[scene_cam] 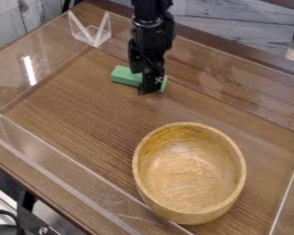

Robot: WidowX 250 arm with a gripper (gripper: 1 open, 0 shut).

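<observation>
A green block (125, 75) lies on the wooden table in the upper middle of the camera view. My black gripper (147, 79) hangs down over it from the top, its fingers open at the block's right part. The gripper hides some of the block; whether the fingers touch it is unclear.
A large empty yellow bowl (189, 201) stands at the lower right. Clear plastic objects stand at the upper left and left edge. The table's middle and left side are mostly clear.
</observation>
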